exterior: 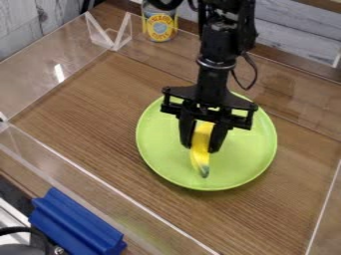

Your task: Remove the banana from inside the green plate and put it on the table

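Note:
A yellow banana (pixel 201 157) lies on the green plate (pixel 252 154), its tip pointing toward the near side. From above, my black gripper (pixel 200 135) reaches down over the plate, with its fingers around the banana's upper end. That end is largely covered by the gripper. Whether the fingers press on the banana or only stand either side of it cannot be told.
Bare wooden table (pixel 94 110) spreads left of the plate, with more on the right. Clear plastic walls border it. A blue object (pixel 76 225) stands at the lower left, and a yellow can (pixel 160 24) at the back.

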